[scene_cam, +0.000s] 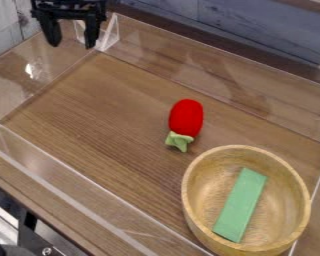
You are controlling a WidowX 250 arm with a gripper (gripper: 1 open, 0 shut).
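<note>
A red object with a green leafy top, like a toy strawberry (186, 117), lies on the wooden table a little right of centre. Below it at the lower right is a pale wooden bowl (200, 205) holding a green rectangular block (239, 205). My dark gripper (72, 36) is at the top left, over the back corner of the table, far from these objects; whether it is open or shut is unclear.
The middle and left of the table (96, 140) are bare. Walls border the back. A dark object, partly cut off, shows at the bottom left edge.
</note>
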